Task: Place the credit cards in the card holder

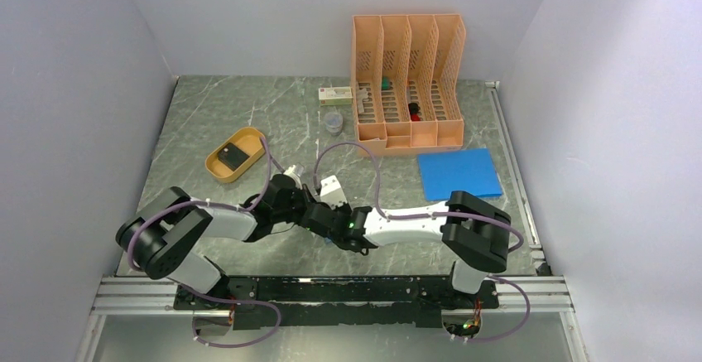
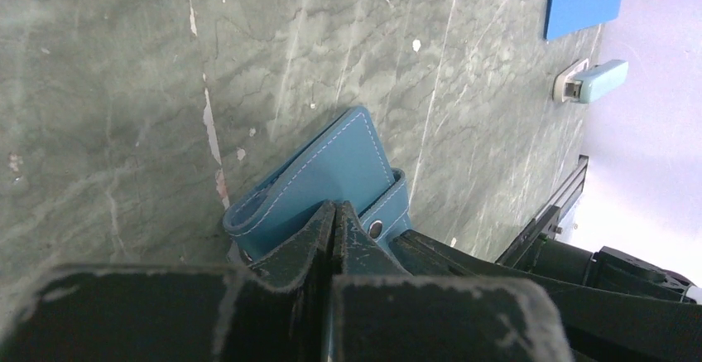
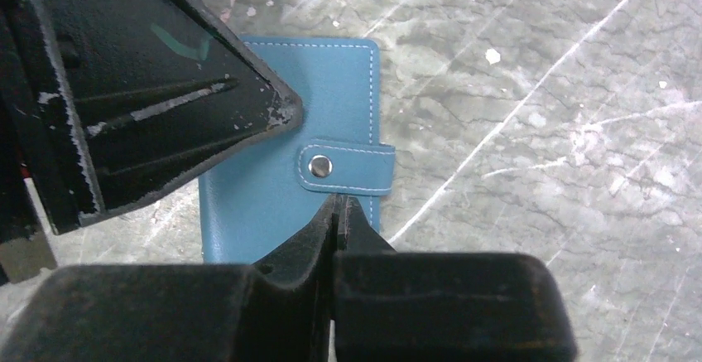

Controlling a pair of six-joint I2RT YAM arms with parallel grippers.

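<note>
The blue card holder [image 3: 343, 89] has a strap across its edge, its round snap [image 3: 319, 166] lying flat against the cover. My left gripper is shut on the holder and clasps its body; in the right wrist view its black finger [image 3: 199, 105] covers the holder's left part. Just below the strap are the tips of my right gripper, shut with nothing between them; the strap is outside its fingers. Both arms hide most of the holder from above. No credit card can be made out in these views.
An orange tray [image 1: 212, 166] with a black item [image 1: 233, 156] stands at the left. At the back right is an orange rack [image 1: 424, 135], with a blue sheet [image 1: 458, 173] in front. A small box [image 1: 334, 95] and a round container [image 1: 333, 123] stand behind.
</note>
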